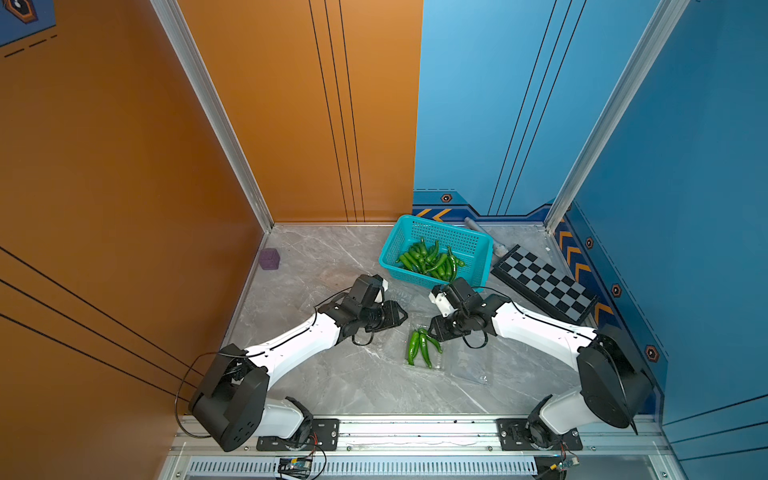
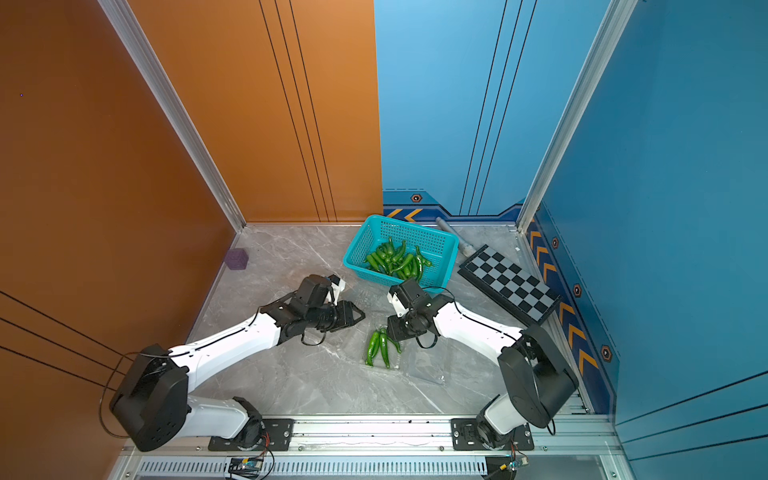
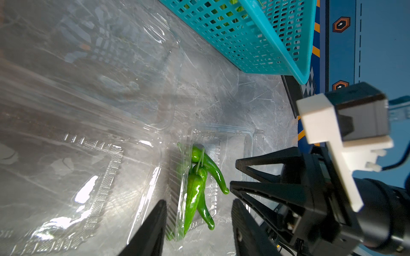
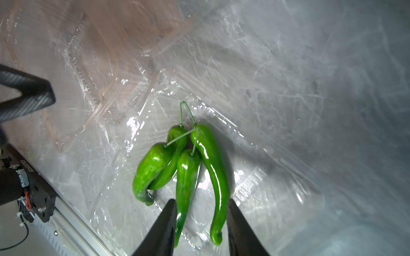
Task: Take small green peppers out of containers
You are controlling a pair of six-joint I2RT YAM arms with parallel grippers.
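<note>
Several long green peppers lie in an open clear plastic container at the front middle. My right gripper hangs open just over them, with peppers below and between its fingertips in the right wrist view. My left gripper is open and stays left of the container, a little above the table; the peppers show ahead of it in the left wrist view. More clear containers show in the left wrist view.
A teal basket holding many peppers stands behind the grippers. A checkered board lies at the right, a grey roll behind it, and a purple block at the back left. The front left table has empty clear containers on it.
</note>
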